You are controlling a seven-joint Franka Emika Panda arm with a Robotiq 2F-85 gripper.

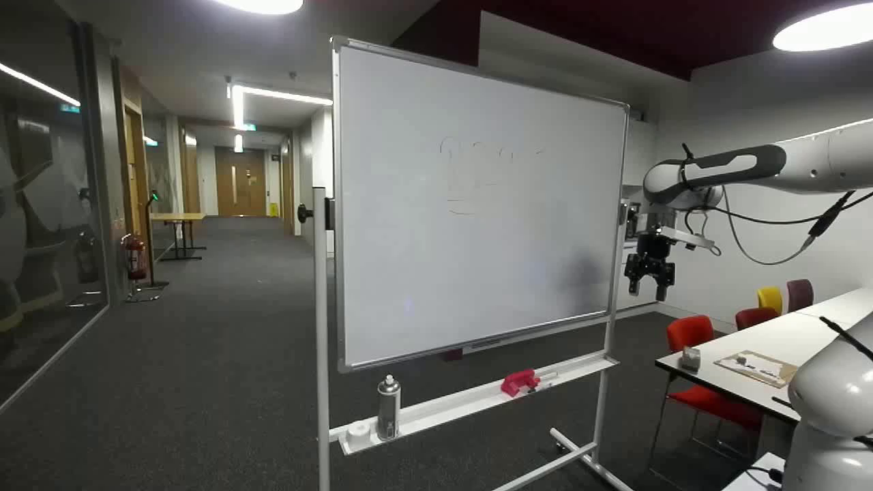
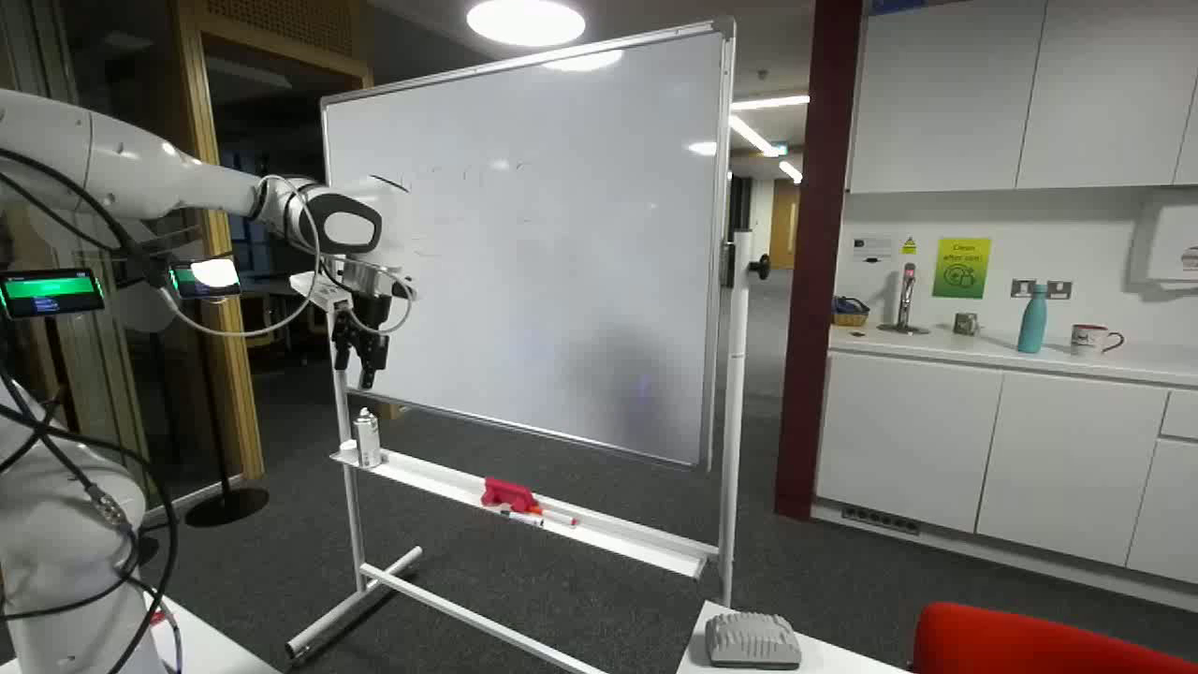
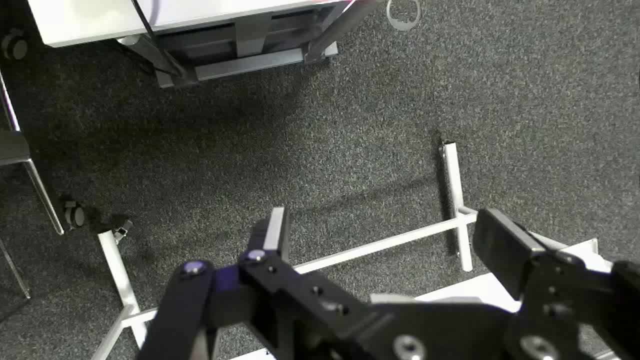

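My gripper points straight down in front of the whiteboard, its black fingers spread and nothing between them. From the other side, the gripper appears near the board's lower left corner. Faint dark pen strokes mark the upper middle of the board. On the white tray below lie a red-pink holder or eraser, pens and a standing silver spray can. In the wrist view the open gripper hangs over dark carpet and the stand's white frame.
A white table with a cardboard sheet and a grey block stands at the right, with red chairs beside it. A grey ridged object sits on a table corner. Carpet crossed by the stand's white frame lies beneath the gripper.
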